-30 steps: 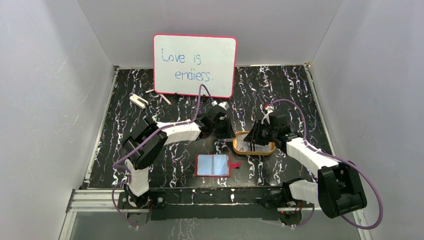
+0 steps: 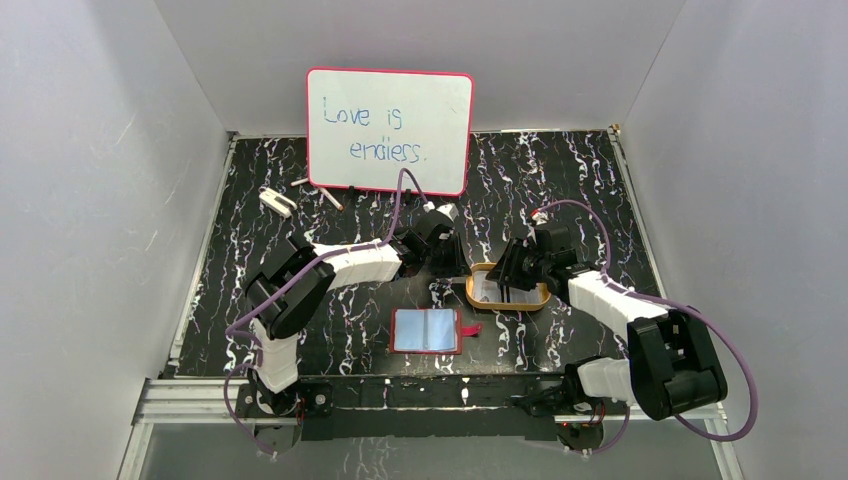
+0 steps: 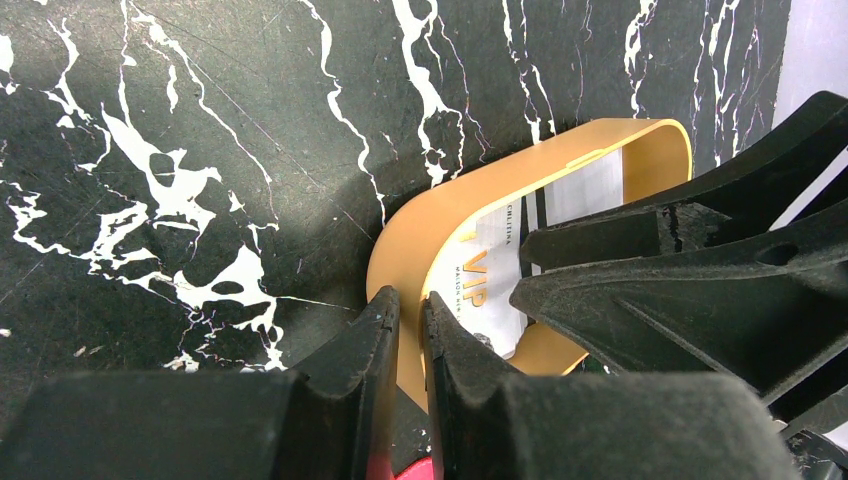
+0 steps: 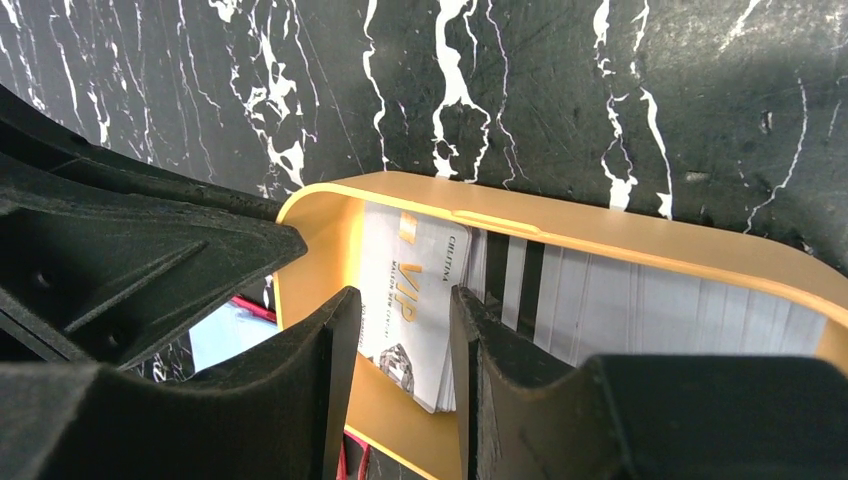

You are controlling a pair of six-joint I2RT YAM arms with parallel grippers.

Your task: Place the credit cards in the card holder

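Note:
An orange oval tray [image 2: 508, 306] holds a row of white cards, two dark stripes among them. My left gripper is shut on the tray's left rim. Over the tray, my right gripper stands open, its fingertips at a white card marked VIP [image 4: 410, 270] at the row's left end. In the top view the open card holder [image 2: 425, 330], red with pale blue sleeves, lies in front of the tray.
A whiteboard [image 2: 390, 130] stands at the back, with a white eraser [image 2: 278, 202] and pens near its left end. The table's left side and back right are largely clear.
My right arm has shifted slightly over the tray, its elbow now further left in the top view. The left arm has not visibly moved.

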